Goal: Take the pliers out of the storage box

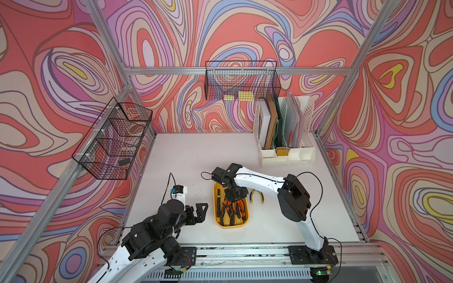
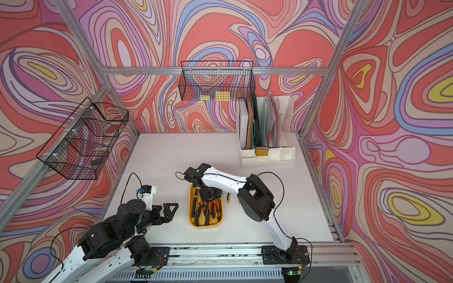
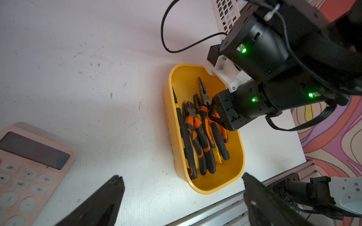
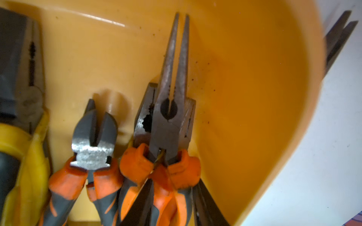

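The yellow storage box (image 3: 170, 124) holds several pliers with orange, yellow and black handles, among them long-nose pliers (image 4: 158, 128) and diagonal cutters (image 4: 90, 158). My right gripper is down in the box at the orange handles of the long-nose pliers, fingers part open; whether it grips them cannot be told. Another pair of pliers (image 1: 262, 195) lies on the table right of the box. My left gripper (image 1: 200, 212) stands open left of the box, nothing between its fingers.
A pink calculator (image 3: 34, 158) lies left of the box in the left wrist view. A white file organizer (image 1: 302, 153) stands at the back right, wire baskets (image 1: 113, 146) hang at left and back. The table's back left is clear.
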